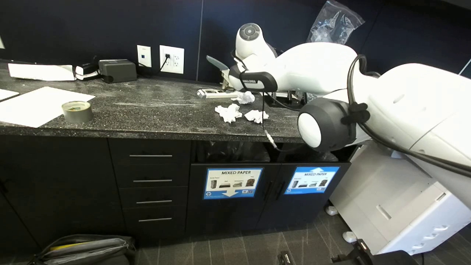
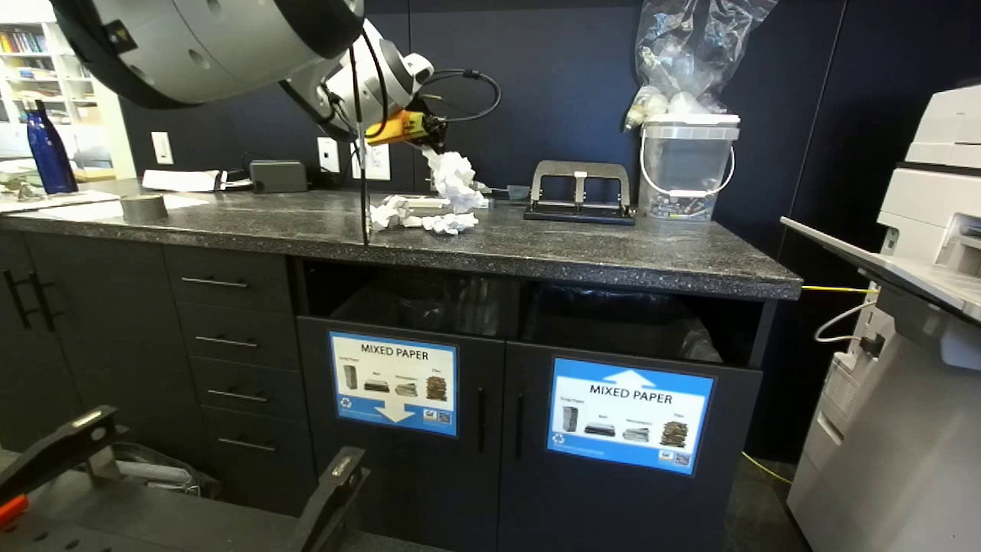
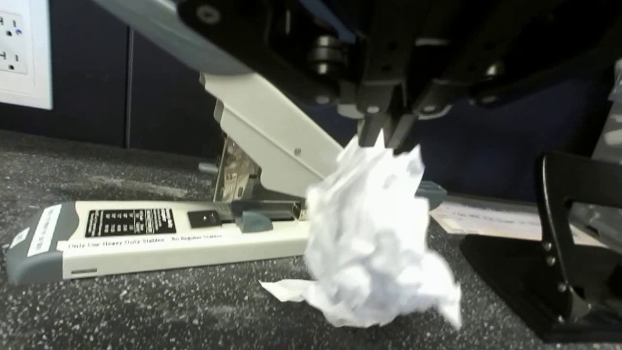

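Observation:
A crumpled white paper (image 3: 373,239) hangs from my gripper, whose fingers are shut on its top end in the wrist view. In exterior view 2 the same paper (image 2: 452,179) dangles below the gripper (image 2: 434,147), over the counter. Two more crumpled papers lie on the dark counter near its front edge: one on the left (image 1: 228,113) and a smaller one on the right (image 1: 256,116). Exterior view 1 hides my fingers behind the arm, with the held paper (image 1: 245,97) showing just beneath it.
A large stapler (image 3: 186,233) stands close behind and left of the held paper; a black hole punch (image 2: 579,193) is to the right. A clear bucket (image 2: 685,170) stands farther right. Open bin slots (image 2: 607,317) lie under the counter edge. Tape (image 1: 77,112) sits left.

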